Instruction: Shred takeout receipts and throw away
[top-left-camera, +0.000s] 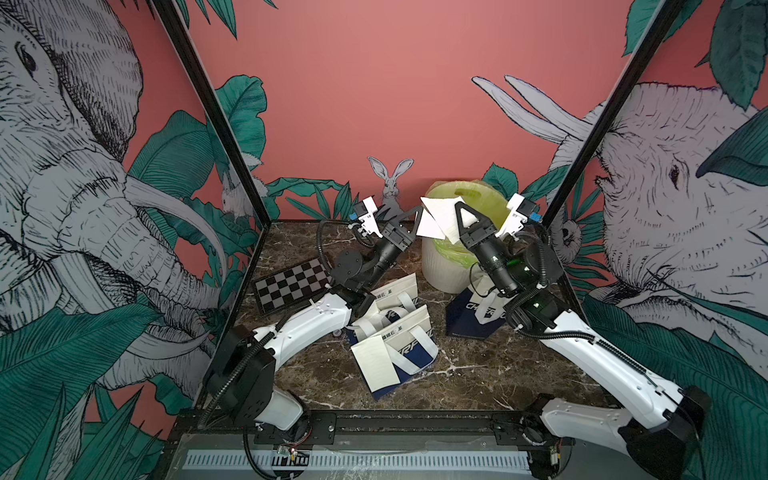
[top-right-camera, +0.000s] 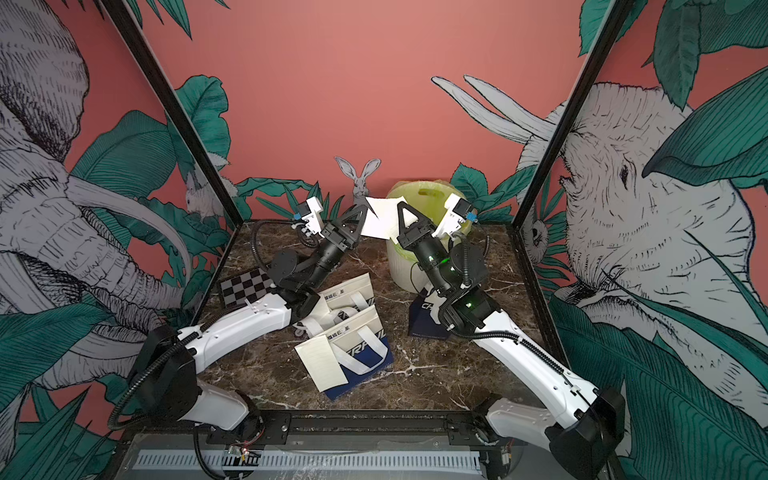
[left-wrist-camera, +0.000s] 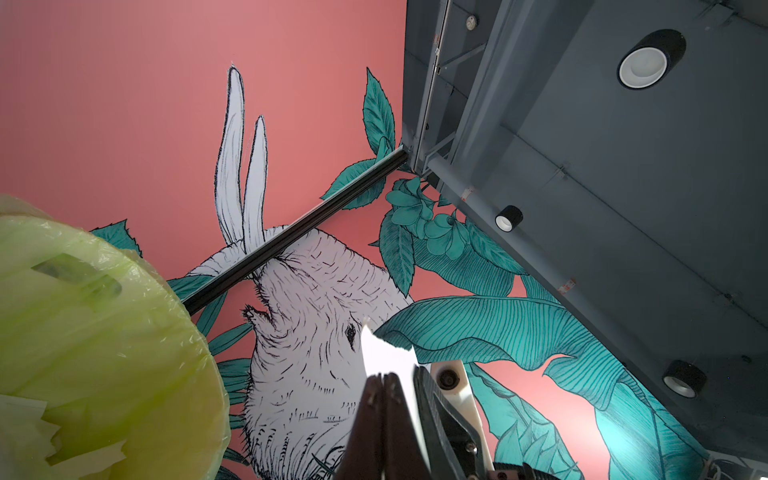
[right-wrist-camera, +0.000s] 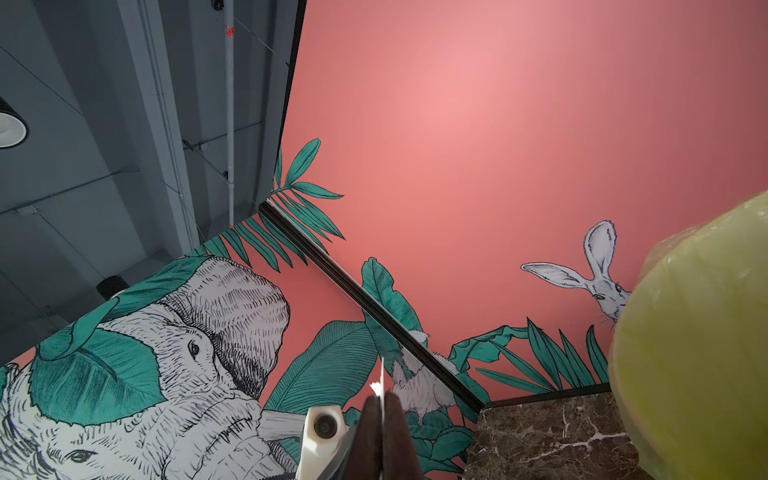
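White receipt paper (top-left-camera: 449, 217) is stretched between my two grippers, above the near side of the bin. A dark slit cuts into it near the left gripper; whether it parts fully I cannot tell. My left gripper (top-left-camera: 418, 214) is shut on the paper's left side, and my right gripper (top-left-camera: 459, 209) is shut on its right part. The bin (top-left-camera: 445, 268) has a yellow-green liner (left-wrist-camera: 120, 336), with torn white pieces (left-wrist-camera: 88, 464) lying inside in the left wrist view. Another pale receipt (top-left-camera: 375, 364) lies against the front paper bag (top-left-camera: 420, 329).
A second bag (top-left-camera: 405, 288) stands behind the front one. Beneath the right arm, beside the bin, is a dark blue bag (top-left-camera: 464, 317). A checkered board (top-left-camera: 291, 285) lies at the left. Bare marble table (top-left-camera: 496, 376) shows at the front right.
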